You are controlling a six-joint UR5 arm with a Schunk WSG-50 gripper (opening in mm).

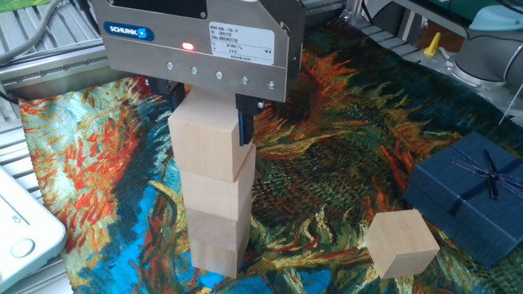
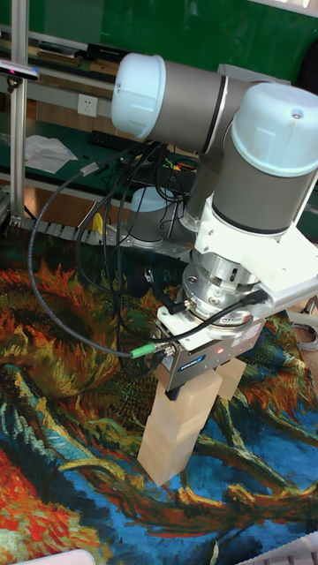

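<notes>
A tower of several pale wooden blocks stands upright on the patterned cloth, its layers slightly out of line. The top block lies between the fingers of my gripper, resting on the block under it. One dark finger is by the block's right side; the other is partly hidden at its far left corner. Whether the pads press on the wood or stand just clear of it cannot be made out. In the other exterior view the arm reaches down over the same tower.
A loose wooden block sits on the cloth right of the tower, near a dark blue box with a ribbon. At the left edge is a white device. Cloth lies bare between tower and loose block.
</notes>
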